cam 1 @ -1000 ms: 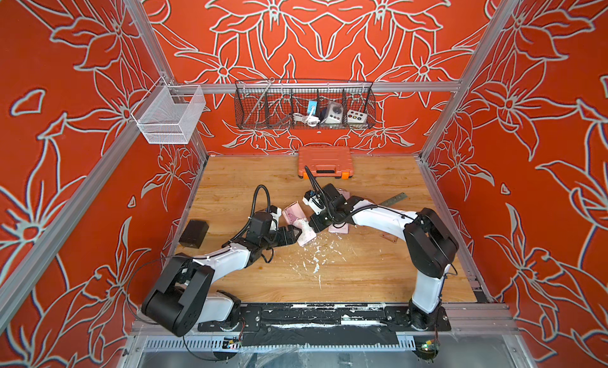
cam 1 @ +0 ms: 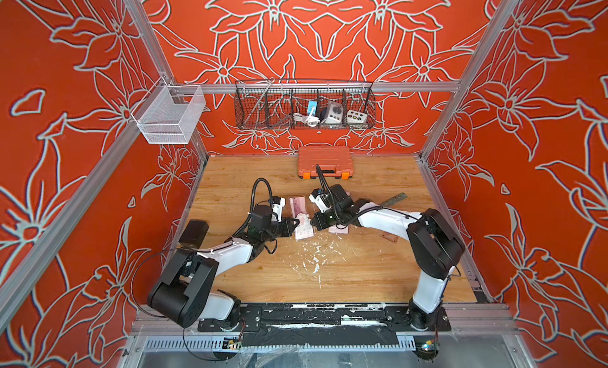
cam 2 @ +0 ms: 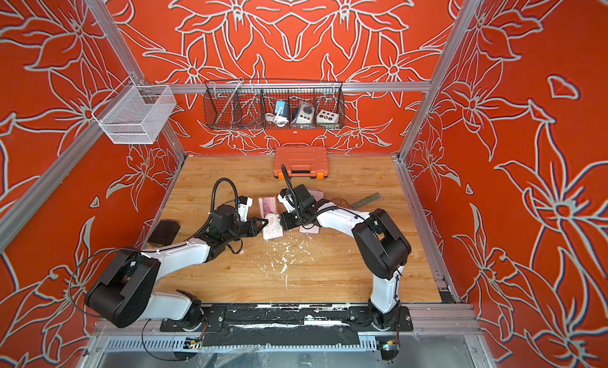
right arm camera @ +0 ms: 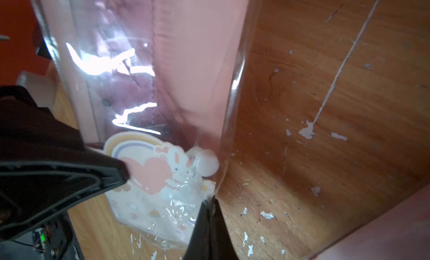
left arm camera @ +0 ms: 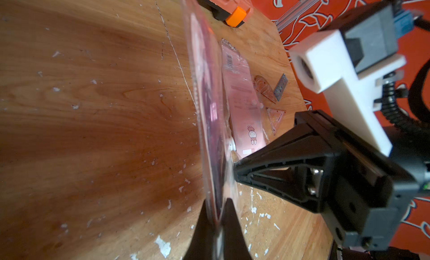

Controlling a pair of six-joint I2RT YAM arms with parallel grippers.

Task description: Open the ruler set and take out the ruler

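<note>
Between the two arms stands a clear-and-pink ruler set pouch (cam 1: 304, 230) with a white, rabbit-printed lower part. In the right wrist view its film (right arm camera: 192, 58) fills the upper left, with a round white fastener (right arm camera: 207, 163) near the side edge. My left gripper is shut on the pouch, which looks edge-on in that view. My right gripper is shut with its tips on the pouch's side edge below the fastener, and film appears pinched there. Whatever lies inside is blurred by glare.
A pink card (left arm camera: 244, 112) lies on the table behind the right gripper. Further right are a protractor (left arm camera: 265, 87), a triangle (left arm camera: 275, 118) and a loose grey ruler (cam 1: 394, 199). An orange case (cam 1: 325, 160) stands at the back, a black block (cam 1: 193, 232) at left.
The pouch has turned from a slant to nearly straight front-to-back. My left gripper has shifted slightly, and the right arm has moved a little to the right.
</note>
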